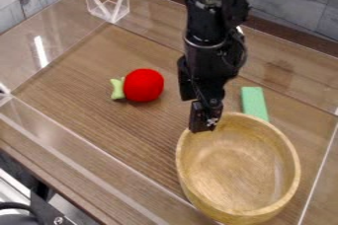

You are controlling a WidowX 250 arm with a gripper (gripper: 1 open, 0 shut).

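Note:
The black robot arm comes down from the top centre, and its gripper (201,111) hangs just above the back left rim of a large round yellow wooden bowl (238,178). Whether the fingers are open or shut is hard to tell. A red tomato-like ball (144,85) with a pale green piece at its left lies left of the gripper. A green block (255,104) lies behind the bowl, to the gripper's right.
The wooden table (79,130) has free room on the left and at the back. A pale wall and a clear plastic V-shaped piece (109,4) are at the top left. Dark cables show at the bottom left.

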